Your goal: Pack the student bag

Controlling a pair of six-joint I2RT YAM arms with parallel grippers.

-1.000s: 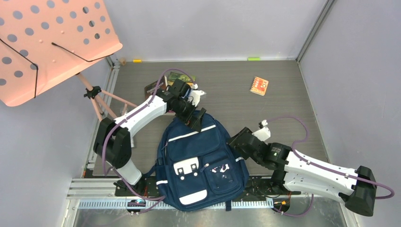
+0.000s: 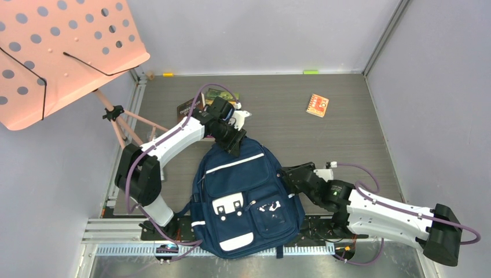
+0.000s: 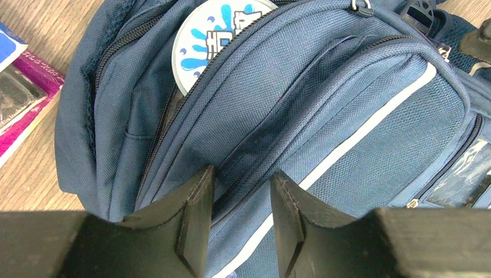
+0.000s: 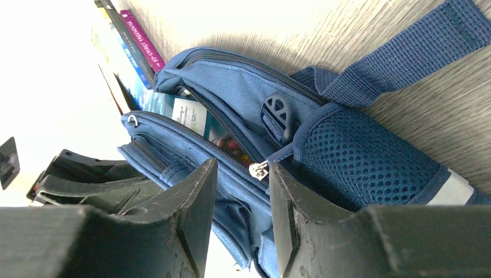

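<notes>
A dark blue backpack [image 2: 237, 197] lies on its back at the table's front edge, its pocketed front upward. My left gripper is at its top end, part open, with a fold of blue cloth showing between the fingers. At the bag's right side my right gripper stands part open too, a small metal zipper pull [image 4: 259, 169] between its fingertips, apart from at least the left one. The right wrist view shows the main zipper parted, with a blue-labelled clear package [image 4: 190, 113] in the gap. A round white tag [image 3: 211, 37] shows between the bag's layers.
An orange notebook [image 2: 318, 105] lies alone at the back right. Partly behind the left arm are a dark book [image 2: 186, 110] and a green book [image 2: 223, 94]. A pink perforated board [image 2: 69, 52] overhangs the left. The table's right half is mostly clear.
The left gripper's fingers have come closer together at the bag's top. My right gripper has turned a little beside the bag, its cable dropping lower. The bag looks unmoved.
</notes>
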